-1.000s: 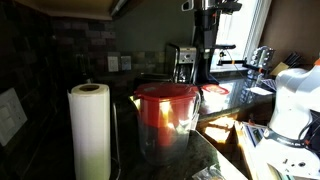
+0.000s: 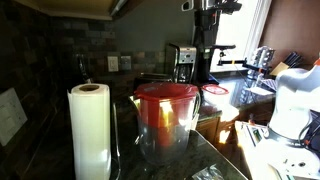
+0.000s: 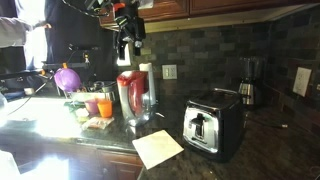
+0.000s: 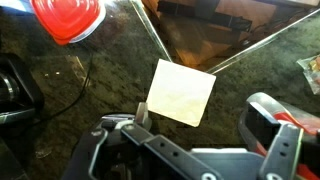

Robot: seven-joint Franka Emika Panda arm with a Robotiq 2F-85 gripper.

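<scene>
My gripper (image 3: 127, 46) hangs in the air above the counter, pointing down. In the wrist view its dark fingers stand well apart at the lower edge, and nothing shows between them. Below lies a flat, cream-coloured square sheet (image 4: 180, 92), which also shows on the counter in exterior view 2 (image 3: 157, 148). A clear pitcher with a red lid (image 2: 165, 112) stands upright near the paper towel roll. Part of the pitcher shows at the right of the wrist view, partly hidden by a finger. The gripper touches none of these.
A black and silver toaster (image 3: 212, 125) stands beside the sheet, with a blender (image 3: 250, 82) behind it. The white paper towel roll (image 2: 91, 132) rises near the pitcher. Cups (image 3: 104, 107) and a purple round object (image 3: 67, 79) crowd the far side. Counter between the sheet and the pitcher looks clear.
The white arm at the right has shifted slightly, and the gripper high above the counter has moved a little. The pitcher and paper towel roll stay where they were.
</scene>
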